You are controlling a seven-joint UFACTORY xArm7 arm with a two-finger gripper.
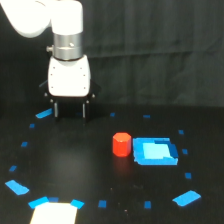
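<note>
A small red hexagonal block point(122, 144) sits on the black table. Just to its right is a blue tray point(155, 140) with a pale blue patch point(157, 151) inside it. My gripper point(71, 112) hangs from the white arm at the left, pointing down, well to the left of the red block and farther back. Its dark fingers stand apart, and nothing shows between them. The fingertips are hard to make out against the dark background.
Several flat blue tape marks, such as one at the front right point(186, 198) and one at the left point(16, 187), lie around the table. A pale, whitish base point(53, 213) is cut off by the bottom edge. The table's middle is clear left of the block.
</note>
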